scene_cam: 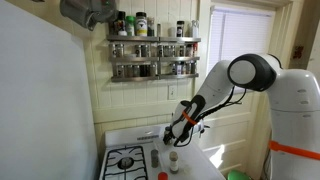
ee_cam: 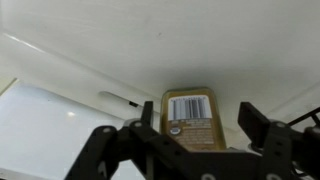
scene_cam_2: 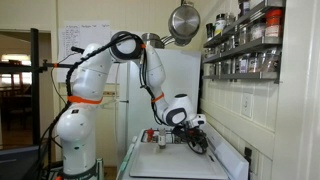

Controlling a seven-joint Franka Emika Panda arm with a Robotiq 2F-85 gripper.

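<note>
In the wrist view a small jar or bottle with a barcode label (ee_cam: 190, 108) and brownish contents sits between the fingers of my gripper. Dark finger tips (ee_cam: 138, 132) flank it on both sides; the fingers stand part open, and contact with the jar cannot be made out. In exterior view 1 my gripper (scene_cam: 170, 140) is low over the white counter, close to the back wall. From the other side, the gripper (scene_cam_2: 203, 146) is beside the wall at the counter's right, too small there to show its fingers clearly.
A stove top (scene_cam: 125, 160) lies left of the gripper. A pale jar (scene_cam: 174, 161), a dark-topped shaker (scene_cam: 155, 158) and a red-lidded jar (scene_cam: 163, 176) stand nearby. Spice racks (scene_cam: 150, 60) hang on the wall above. Pans (scene_cam_2: 184, 20) hang overhead.
</note>
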